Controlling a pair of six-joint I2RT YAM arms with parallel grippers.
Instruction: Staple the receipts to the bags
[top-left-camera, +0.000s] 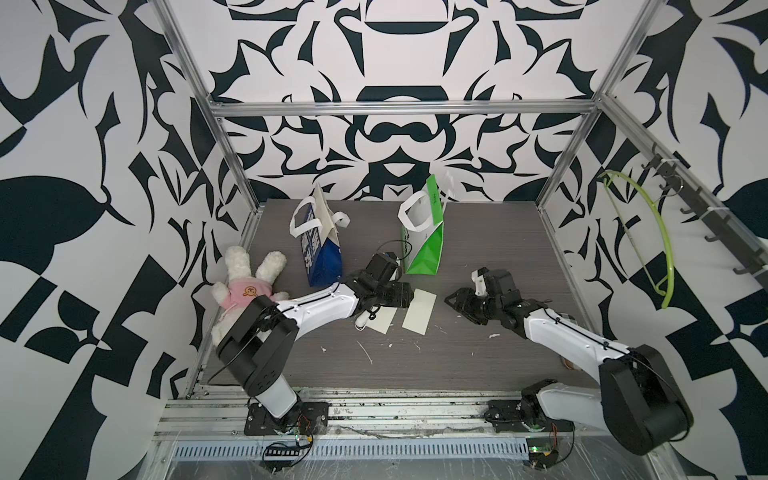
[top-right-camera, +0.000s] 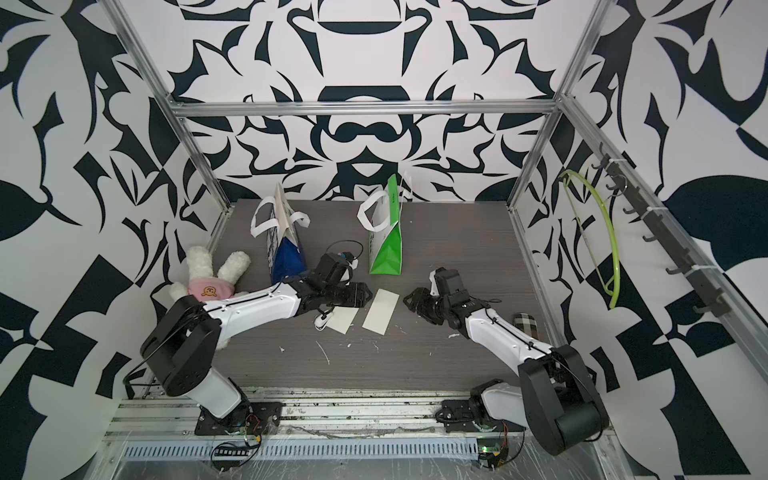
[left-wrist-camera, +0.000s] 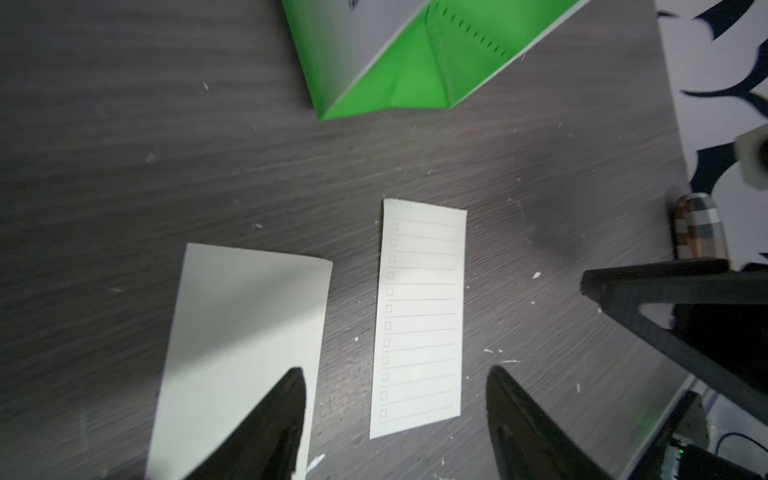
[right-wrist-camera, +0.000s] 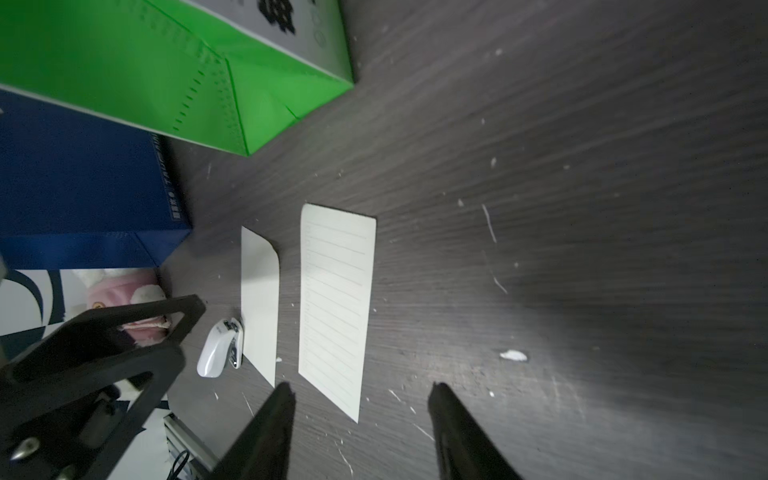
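Note:
Two pale paper slips lie flat and side by side on the table; in the left wrist view the lined receipt (left-wrist-camera: 422, 320) is right of the plainer receipt (left-wrist-camera: 248, 320). Behind them stands the green and white bag (top-left-camera: 430, 240), with the blue bag (top-left-camera: 324, 260) further left. A white stapler (right-wrist-camera: 219, 349) rests beside the left slip. Above that slip my left gripper hovers open, nothing between its fingers. To the right of the lined slip, my right gripper is over bare table, its fingers apart and empty.
A white plush rabbit in a pink shirt (top-left-camera: 244, 292) sits at the left edge. A brown checked item (top-right-camera: 525, 324) lies at the right edge, partly behind the arm. Small white scraps dot the table. The back right of the table is clear.

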